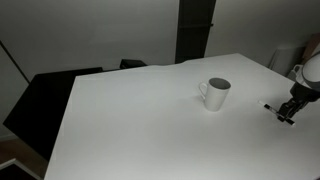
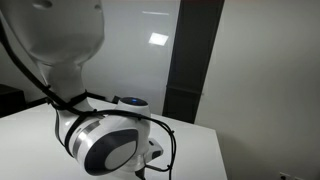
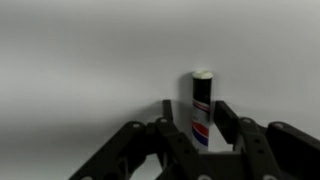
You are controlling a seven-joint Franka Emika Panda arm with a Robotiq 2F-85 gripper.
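A marker with a white tip, dark barrel and red, white and blue band (image 3: 201, 112) lies on the white table. Around it stand the two black fingers of my gripper, part open. In the wrist view a gap shows on the marker's left, while the right finger is close beside it; contact cannot be told. Exterior view 1 has the gripper (image 1: 285, 117) low at the table's right side, with the marker's pale end (image 1: 265, 104) sticking out to the left. A white mug (image 1: 215, 95) stands upright, farther left. The arm blocks the fingertips in exterior view 2.
Most of the white table (image 1: 130, 125) is bare, especially left of and in front of the mug. Its right edge runs close behind the arm. A black surface (image 1: 45, 105) adjoins the left side.
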